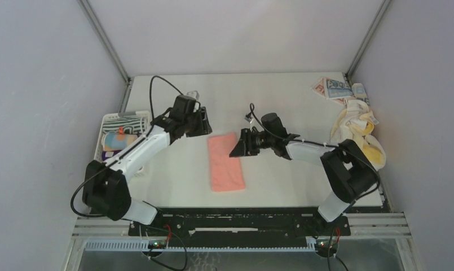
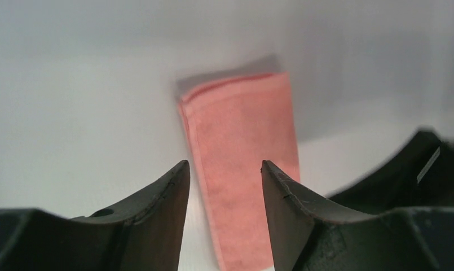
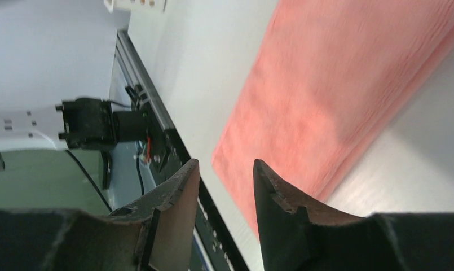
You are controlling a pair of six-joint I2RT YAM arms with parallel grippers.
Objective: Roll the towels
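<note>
A pink towel [image 1: 224, 172], folded into a long strip, lies flat on the white table with its length running from back to front. Just off its back left corner hovers my left gripper [image 1: 200, 134], its fingers apart and empty. My right gripper [image 1: 242, 154] is above the towel's right edge, about halfway along, and its fingers are apart too. In the left wrist view the towel [image 2: 241, 124] shows layered edges at its far end. The right wrist view has the towel [image 3: 326, 101] beyond the fingertips, with no cloth visibly gripped.
At the left edge stands a white basket [image 1: 98, 148] holding several rolled towels. A heap of white and yellow cloths [image 1: 357, 132] lies at the right, with patterned cloths [image 1: 333, 88] behind it. The table's back middle is bare.
</note>
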